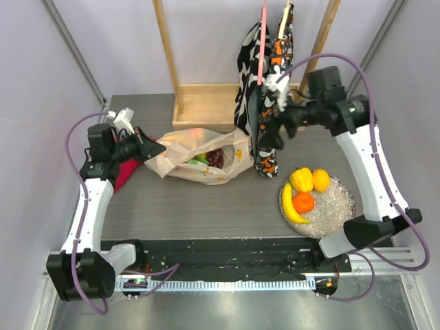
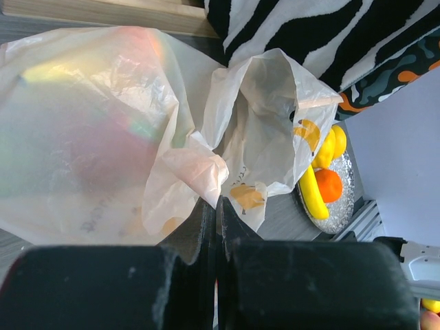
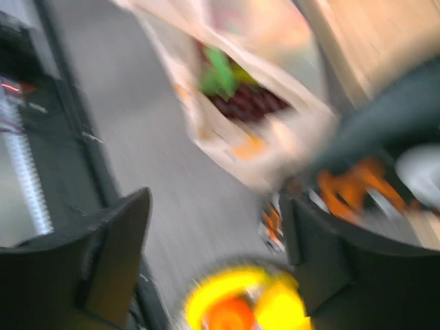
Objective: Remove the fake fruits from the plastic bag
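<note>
The translucent plastic bag [image 1: 206,179] lies mid-table with its mouth open. Inside it show dark red grapes [image 1: 216,159] and something green [image 1: 199,159]. At the bag's left end my left gripper is shut on a gathered fold of the plastic. My right gripper, blurred in the top view, is right of the bag by the hanging cloths; its fingers stand apart, with nothing between them. On a silvery plate [image 1: 338,210] at the right rest a banana [image 1: 289,205], an orange [image 1: 303,202], a yellow pepper-like fruit [image 1: 301,180] and a yellow-orange fruit [image 1: 321,180].
Patterned cloths [image 1: 267,157] hang from a wooden rack [image 1: 203,103] behind the bag, close to my right gripper. A red cloth-like thing [image 1: 124,173] lies under the left arm. The table [image 1: 199,216] is clear in front of the bag.
</note>
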